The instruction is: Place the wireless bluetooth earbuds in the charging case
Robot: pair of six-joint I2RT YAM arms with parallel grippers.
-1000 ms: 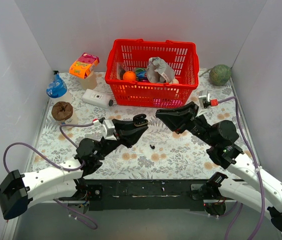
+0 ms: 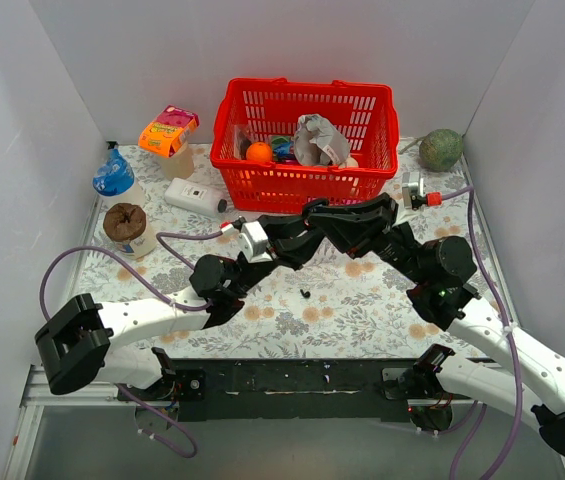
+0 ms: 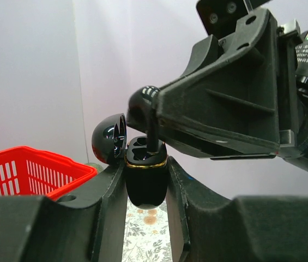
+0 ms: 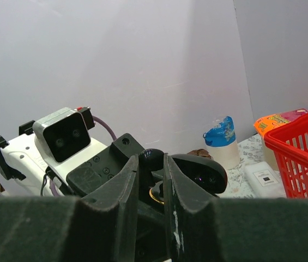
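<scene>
The black charging case, gold-rimmed with its rounded lid open, stands upright in my left gripper, which is shut on it. My right gripper is shut on a black earbud. In the left wrist view this earbud has its stem pointing down at the case's open top; whether the stem is inside a slot or just in front cannot be told. From above, both grippers meet over the table and hide case and earbud. A second small black earbud lies on the table.
Behind the arms stands a red basket with several items. At left are a white box, a brown-topped cup, a blue-topped container and an orange package. A green round object sits back right. The front tabletop is clear but for the loose earbud.
My left gripper has moved right and slightly up in the top view with the case, closing the gap to the right gripper. The right arm has barely shifted. The loose earbud stays put.
</scene>
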